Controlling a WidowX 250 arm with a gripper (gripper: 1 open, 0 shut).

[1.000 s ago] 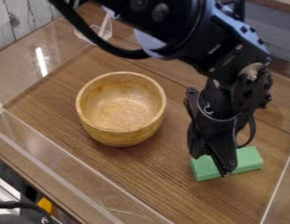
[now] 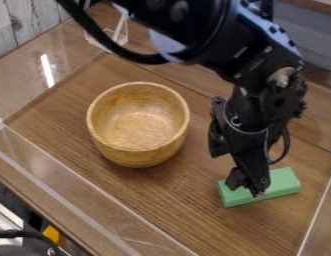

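My black gripper (image 2: 245,179) points down at the right, its fingertips over a flat mint-green block (image 2: 276,186) on the wooden table, open around or just above its near part; whether they touch it I cannot tell. A wooden bowl (image 2: 134,140) stands to the left of the gripper, empty inside.
The table (image 2: 134,205) is bare in front of the bowl and behind it. Clear panels edge it at the left and front, with cables and dark items beyond at the lower left. A ledge runs along the back right.
My gripper has shifted slightly, its fingertips a little higher or farther back over the green block. The block and bowl have not visibly moved.
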